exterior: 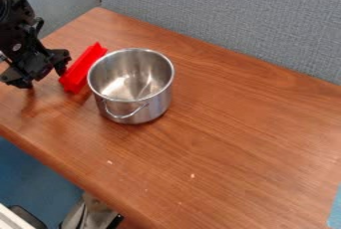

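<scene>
My black gripper (pixel 38 68) reaches in from the left edge, low over the table just left of a long red object (pixel 83 66). The red object lies slanted beside a steel pot (pixel 131 103), which stands upright with a wire handle on its front side. Whether my fingers are open or shut, or touch the red object, is too small and dark to tell.
The wooden table (pixel 233 143) is clear to the right and in front of the pot. Grey padded walls stand behind it, and the table's left front edge runs below my gripper.
</scene>
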